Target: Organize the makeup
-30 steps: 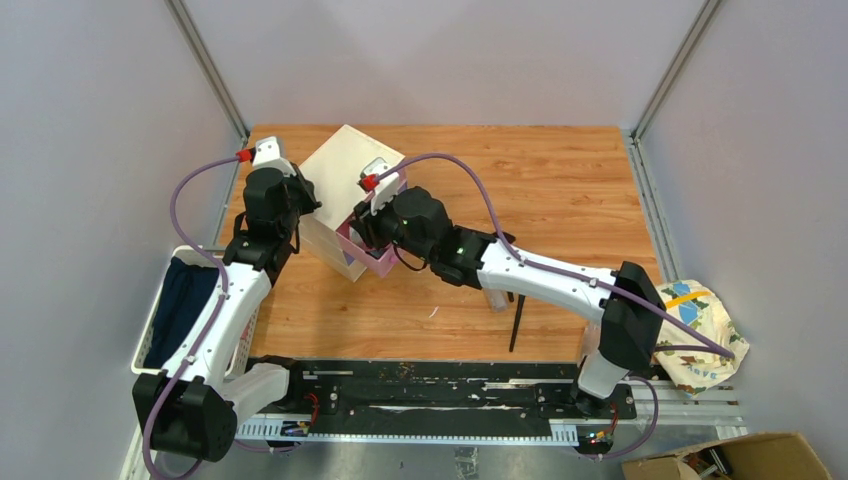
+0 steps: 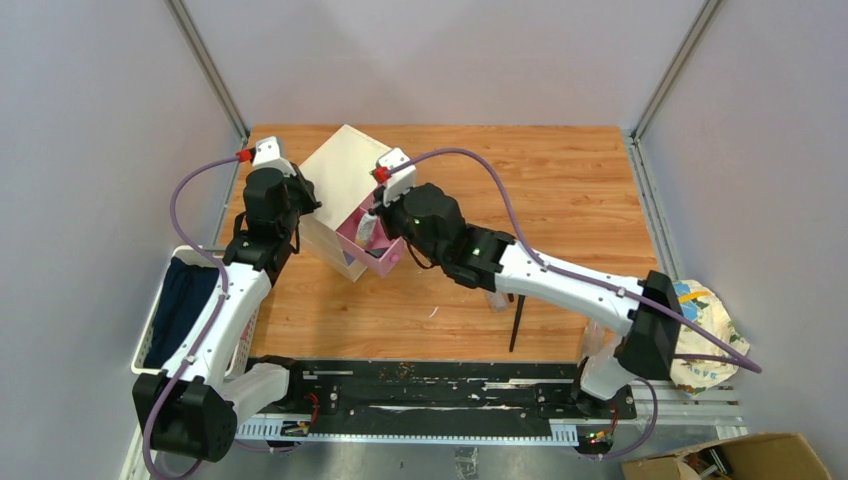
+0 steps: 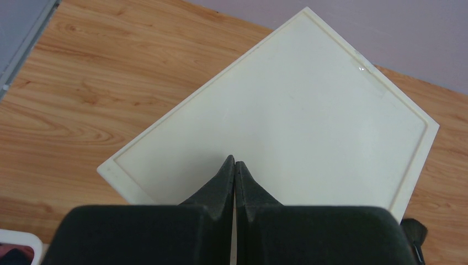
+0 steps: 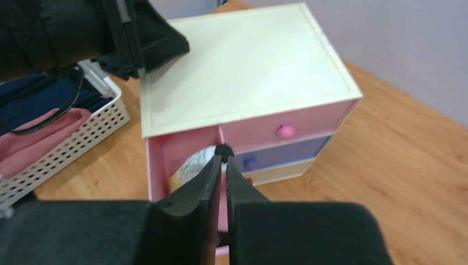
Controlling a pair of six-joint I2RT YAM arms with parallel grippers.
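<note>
A small cabinet with a white top (image 2: 350, 165) stands at the left of the table. Its pink drawer (image 2: 382, 262) is pulled out, showing a white bottle (image 2: 367, 229) and a dark item inside. In the right wrist view the bottle (image 4: 197, 160) leans in the drawer, its black cap up. Over the drawer, my right gripper is shut, nothing seen between its fingers. My left gripper is likewise shut and empty, resting at or just above the cabinet top (image 3: 287, 110); contact is hard to tell. A dark brush (image 3: 415, 234) lies to the right of the cabinet.
A white basket (image 2: 150, 335) with dark cloth stands at the left edge. A black stick (image 2: 517, 323) and a clear item (image 2: 497, 300) lie near the right forearm. A patterned bag (image 2: 710, 335) sits at the right. The table's back right is bare.
My right gripper has drawn back a little over the drawer, so the bottle inside shows more clearly. The left arm and the cabinet have stayed put.
</note>
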